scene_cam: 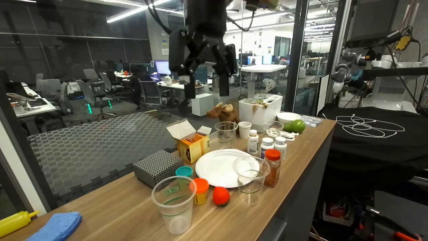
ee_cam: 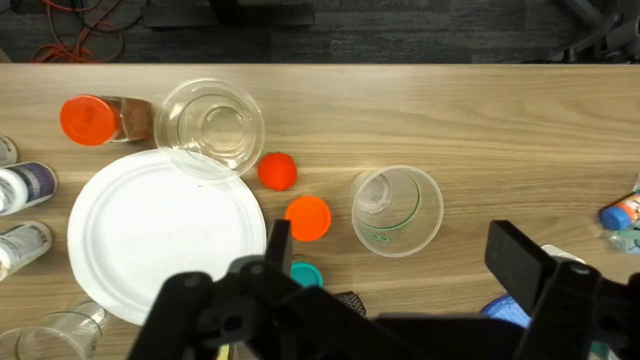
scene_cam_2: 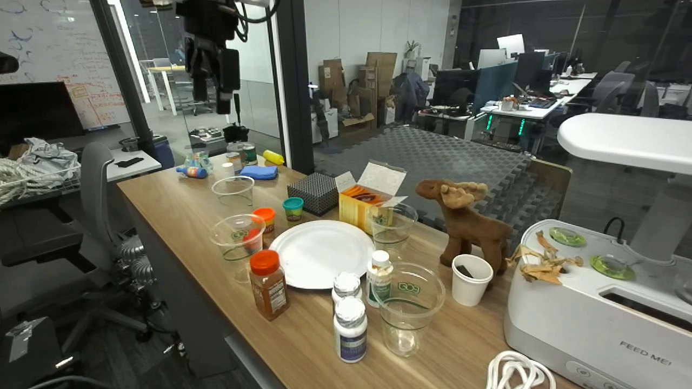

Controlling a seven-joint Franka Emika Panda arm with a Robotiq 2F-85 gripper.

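My gripper (scene_cam: 207, 89) hangs high above the table, its fingers wide apart and nothing between them. In the wrist view a clear plastic cup (ee_cam: 397, 211) stands upright below the gap between the fingers. Left of that cup are an orange-lidded tub (ee_cam: 308, 218), a red tomato-like ball (ee_cam: 277, 171) and a teal-lidded tub (ee_cam: 306, 274), partly hidden by a finger. A white plate (ee_cam: 162, 228) lies flat farther left, with a second clear cup (ee_cam: 219, 120) at its edge. Next to that cup stands a red-capped spice jar (ee_cam: 90, 120).
Several white bottles (scene_cam_2: 351, 327), an open tea box (scene_cam_2: 363, 201), a brown plush moose (scene_cam_2: 467, 223) and a white appliance (scene_cam_2: 603, 324) crowd one end. A blue cloth (scene_cam: 58, 226) and yellow bottle (scene_cam: 16, 223) lie at the other. Bare tabletop (ee_cam: 510, 138) extends right of the near cup.
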